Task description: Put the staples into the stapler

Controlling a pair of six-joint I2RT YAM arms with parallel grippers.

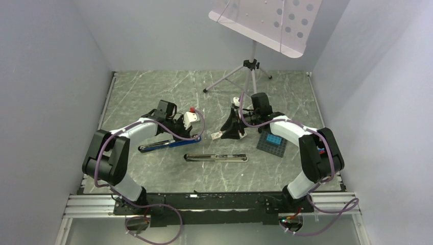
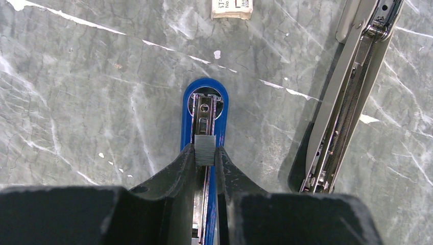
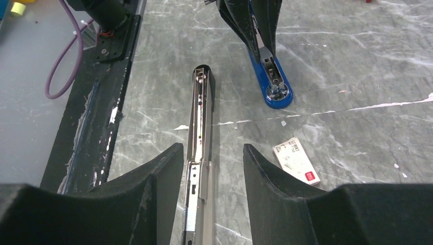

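Note:
The blue stapler (image 2: pixel 221 127) lies opened flat at left, its metal channel exposed. My left gripper is over that channel, shut on a short grey strip of staples (image 2: pixel 205 145), which sits on or just above the channel; I cannot tell which. The long silver stapler (image 3: pixel 200 117) lies opened in front, nearer the table edge. A small white staple box (image 3: pixel 296 161) lies between the arms. My right gripper stands open above the table near that box, with nothing between its fingers.
A dark mat with a blue item (image 1: pixel 273 139) lies at the right under the right arm. A small red object (image 1: pixel 192 109) is behind the left gripper. A tripod stand (image 1: pixel 224 79) fills the back centre. The front left and back left are clear.

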